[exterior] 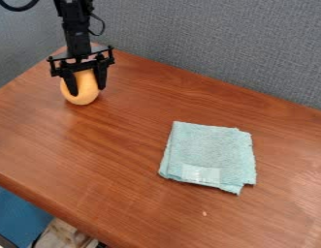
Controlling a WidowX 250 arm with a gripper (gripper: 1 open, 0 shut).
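My black gripper (82,81) is at the back left of the wooden table, its fingers down around an orange, rounded object (80,95) that rests on or just at the tabletop; whether the fingers press on it I cannot tell. A folded pale teal cloth (207,156) lies flat on the right half of the table, well apart from the gripper.
Bare wooden tabletop (137,174) fills the middle and front. Grey padded walls (228,48) border the back and left. Beyond the front-left edge lie a blue surface (20,213) and some pale clutter.
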